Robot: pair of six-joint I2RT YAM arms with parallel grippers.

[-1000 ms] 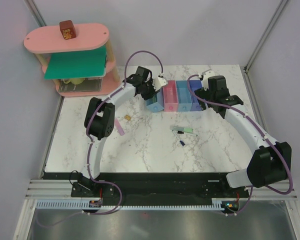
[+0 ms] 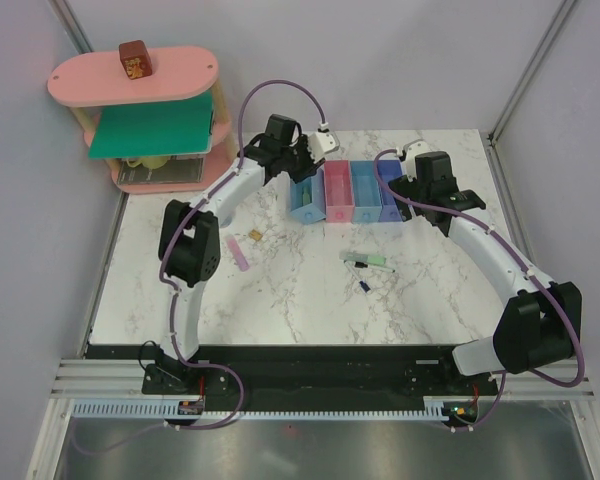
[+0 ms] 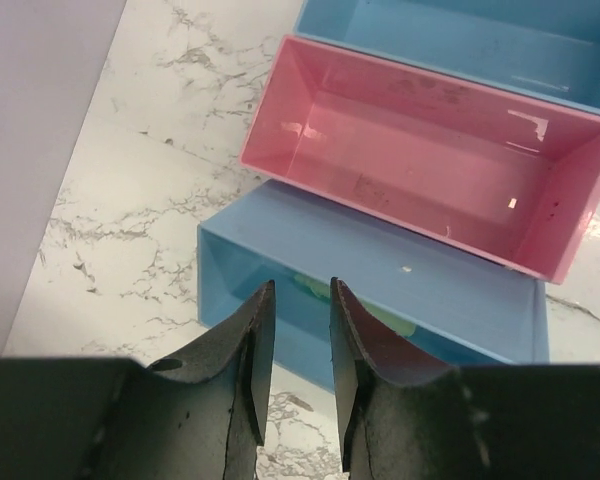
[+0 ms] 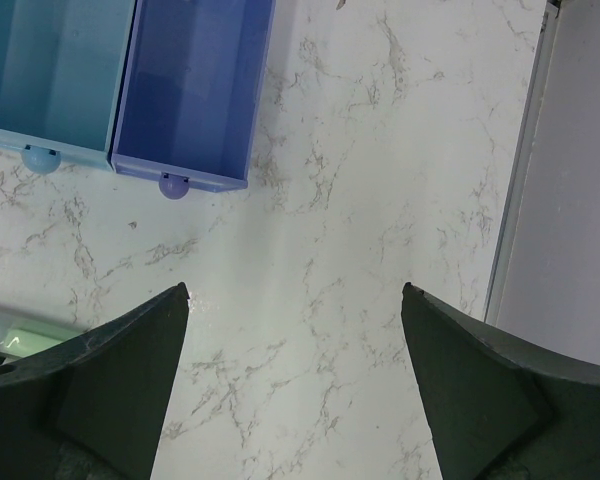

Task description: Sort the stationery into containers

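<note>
My left gripper is part open, fingers slightly apart with nothing visible between them, above the leftmost light-blue container, which holds something pale green. The pink container and two blue containers stand beside it. My right gripper is open, right of the dark-blue container. Stationery lies on the table: a pink item, a small yellow piece, a green-and-white item and pens.
A pink-and-green shelf with a brown box stands at the back left. The front and middle of the white table are mostly clear. Grey walls border both sides.
My left gripper has moved up and slightly back from the leftmost container in the top view. The right arm has stayed still.
</note>
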